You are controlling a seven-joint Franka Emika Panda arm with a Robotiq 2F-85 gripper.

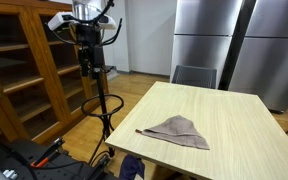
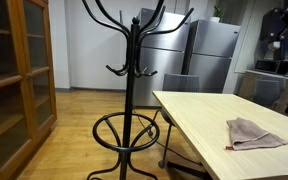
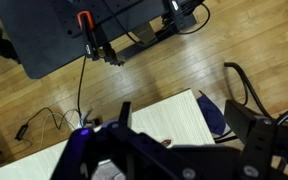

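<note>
My gripper hangs at the upper left in the first exterior view, in front of the dark coat stand and well above the table. In the wrist view the dark fingers stand wide apart at the bottom edge, and nothing shows between them. A folded grey-brown cloth lies on the near part of the pale wooden table. The second exterior view also shows the cloth, flat with one raised fold. My gripper is apart from it, off to its left in the first exterior view.
The black coat stand rises beside the table, with curved hooks and a ring. A chair stands behind the table. Glass-door cabinets line the left. Dark blue fabric lies below the table's near edge. Much of the tabletop is clear.
</note>
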